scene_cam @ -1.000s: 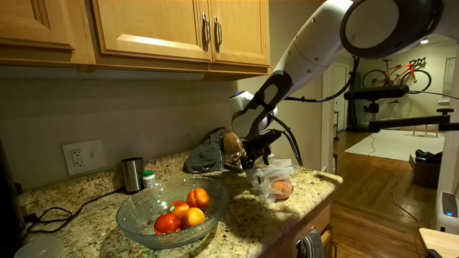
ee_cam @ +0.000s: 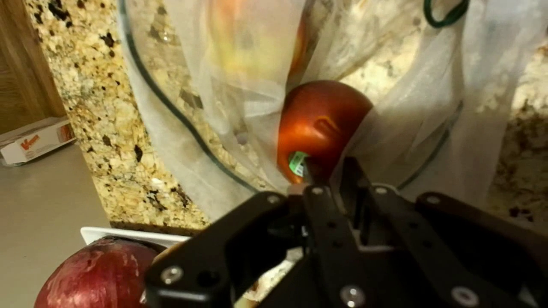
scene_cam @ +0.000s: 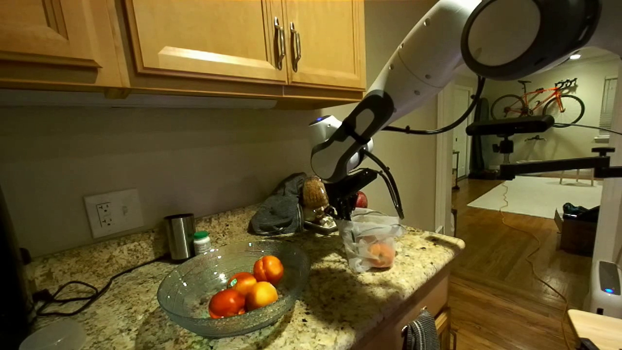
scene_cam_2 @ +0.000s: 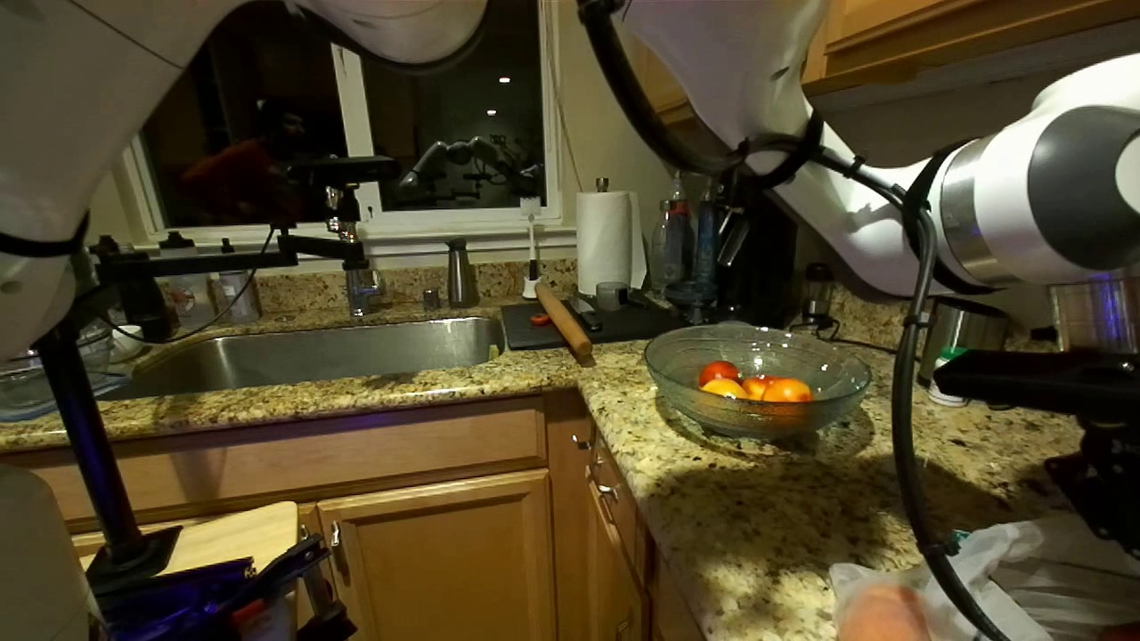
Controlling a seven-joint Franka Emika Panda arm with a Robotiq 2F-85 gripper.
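Note:
A translucent mesh bag (scene_cam: 360, 236) with a dark green drawstring stands fairly upright near the counter's end, a peach-coloured fruit (scene_cam: 382, 254) showing through its side. In the wrist view, a red fruit (ee_cam: 323, 120) with a green sticker lies inside the bag's mouth, and another yellow-red fruit (ee_cam: 241, 38) is blurred behind the mesh. My gripper is over the bag's rim, its fingers close together with a narrow gap, tips in front of the red fruit. Bag film runs beside the fingers; whether it is pinched between them cannot be made out.
A glass bowl (scene_cam: 175, 289) with several orange-red fruits stands on the counter left of the bag. Behind the bag are a dark cloth (scene_cam: 280, 207) and a red onion (ee_cam: 102, 274) on a white dish. Speckled counter lies free between bowl and bag.
My gripper has risen slightly, and its fingers, wide apart before, have come closer together. The bag, slumped earlier, now stands taller, its upper edge higher near the fingers. The bowl is unchanged.

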